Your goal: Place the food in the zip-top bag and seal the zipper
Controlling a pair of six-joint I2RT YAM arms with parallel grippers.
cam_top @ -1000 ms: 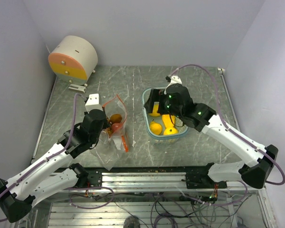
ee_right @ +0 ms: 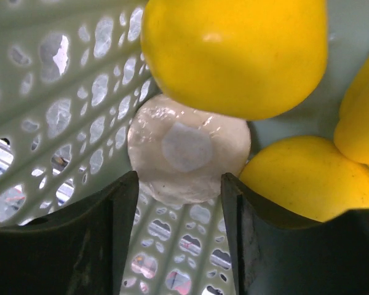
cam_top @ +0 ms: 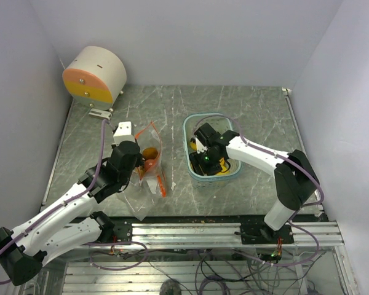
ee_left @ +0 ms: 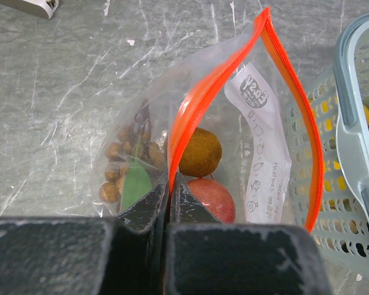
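Observation:
My left gripper is shut on the edge of the zip top bag (ee_left: 257, 141), whose orange zipper stands open. Inside are a brown fruit (ee_left: 200, 152), a red fruit (ee_left: 210, 198) and several small brown items. My right gripper is down inside the blue-grey basket (cam_top: 211, 114), part open over a pale flat round item (ee_right: 184, 147), with yellow foods (ee_right: 234, 52) around it.
A cream rounded box (cam_top: 93, 74) with orange and yellow panels stands at the back left. Bare grey counter (cam_top: 160, 101) lies behind the bag and right of the basket. Walls bound the space.
My right gripper has moved down into the basket, its arm shifting inward and hiding more of the yellow foods. The left arm has barely moved and still grips the bag.

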